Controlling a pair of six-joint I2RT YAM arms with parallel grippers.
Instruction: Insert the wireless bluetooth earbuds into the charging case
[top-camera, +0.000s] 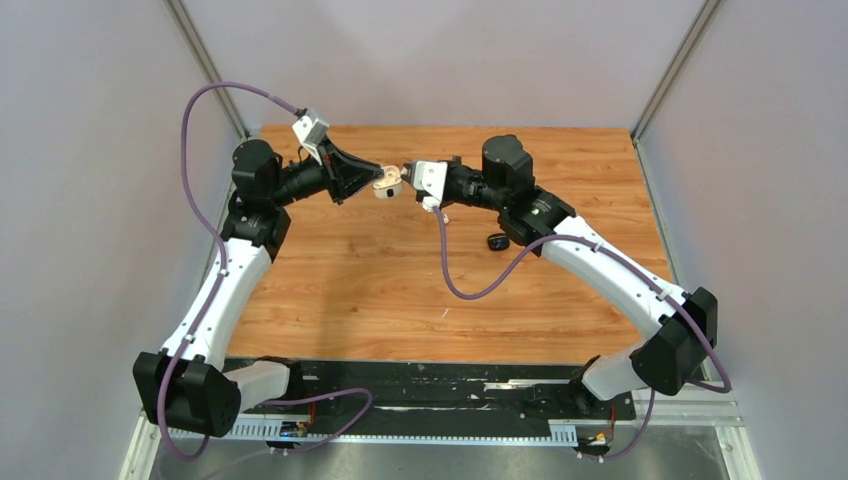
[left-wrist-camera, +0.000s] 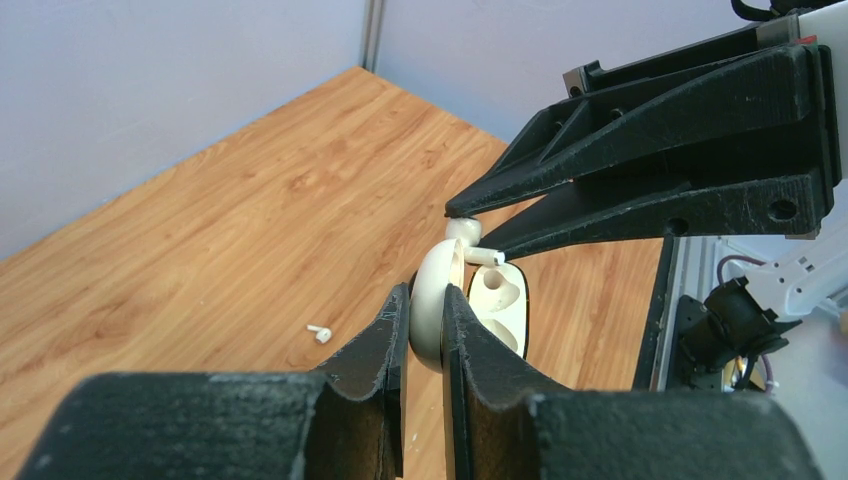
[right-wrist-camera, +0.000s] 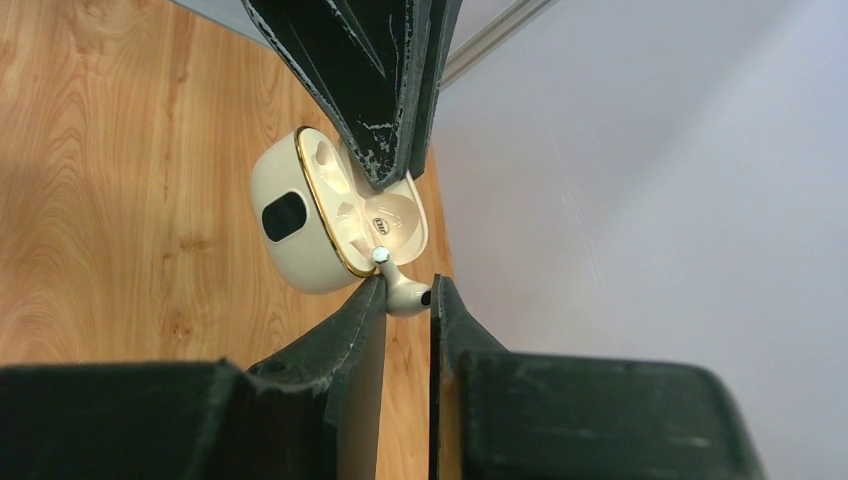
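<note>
The cream charging case hangs above the table in my left gripper, which is shut on it; its open interior with earbud wells shows in the right wrist view. My right gripper is shut on a white earbud, whose stem shows in front of the case's edge at the opening in the right wrist view. In the left wrist view that earbud is at the right gripper's tips, close against the case; whether it touches cannot be told.
A second earbud lies on the wooden table. A small black object lies under the right arm. The front and left of the tabletop are clear.
</note>
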